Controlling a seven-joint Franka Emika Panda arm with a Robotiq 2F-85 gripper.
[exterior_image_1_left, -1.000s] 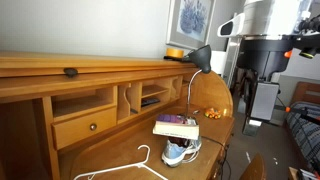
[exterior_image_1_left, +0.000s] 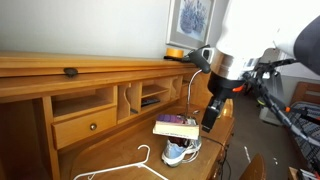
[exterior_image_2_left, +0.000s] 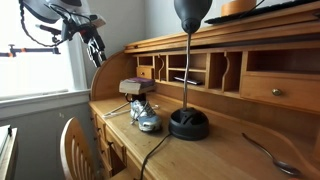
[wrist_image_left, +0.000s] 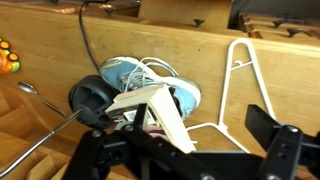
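Note:
My gripper is open over the wooden desk, with nothing between its fingers. In the wrist view, a grey-blue shoe with white laces (wrist_image_left: 187, 100) lies beyond the left finger. A thick book with pale pages (wrist_image_left: 174, 122) rests against or on the shoe, partly covered by that finger. The white hanger (wrist_image_left: 262, 88) lies flat near the right finger. Exterior view 1 shows the book (exterior_image_1_left: 176, 130) on top of the shoe (exterior_image_1_left: 174, 154), and the hanger (exterior_image_1_left: 110, 168) to their left. The gripper is well above the desk in exterior view 2.
A black desk lamp (exterior_image_2_left: 188, 122) stands beside the shoe, its thin pole rising high. A dark cable (exterior_image_2_left: 153, 151) runs over the desk edge. There is a spoon (exterior_image_2_left: 270, 156) on the bare far stretch. Cubbies and a drawer (exterior_image_1_left: 86, 126) line the desk's back.
The arm has swung from the right side of exterior view 1 toward the desk, and the gripper has come into view above it. The objects on the desk have not moved.

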